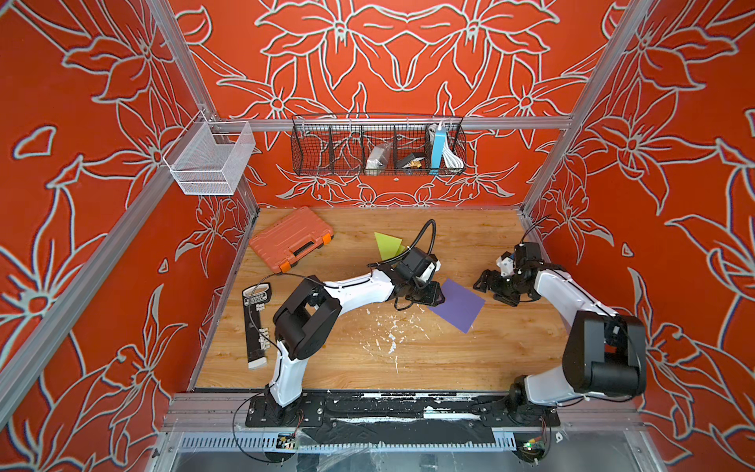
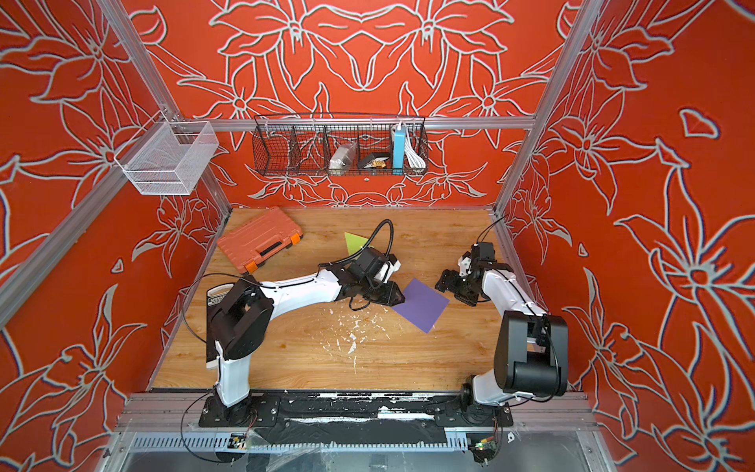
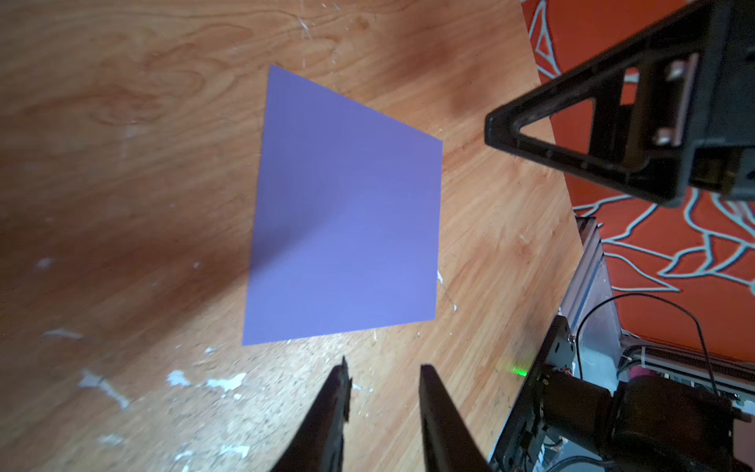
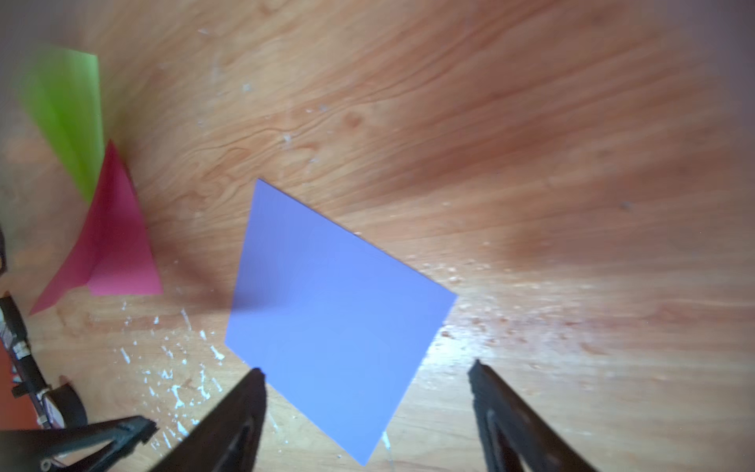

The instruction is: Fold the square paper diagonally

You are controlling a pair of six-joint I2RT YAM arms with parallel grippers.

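Note:
A flat, unfolded purple square of paper [image 1: 460, 306] [image 2: 420, 308] [image 3: 342, 220] [image 4: 338, 314] lies on the wooden table. My left gripper [image 1: 432, 295] is above and beside its left part, open, with nothing between its fingers. My right gripper [image 1: 487, 283] is above and to the right of the paper, its fingers apart with nothing between them.
Folded green paper [image 4: 70, 110] and pink paper [image 4: 118, 244] lie behind the left gripper. An orange toolbox [image 1: 291, 236] sits at the back left, below a white basket [image 1: 208, 165]. Pale flecks mark the table's front middle. The back right is clear.

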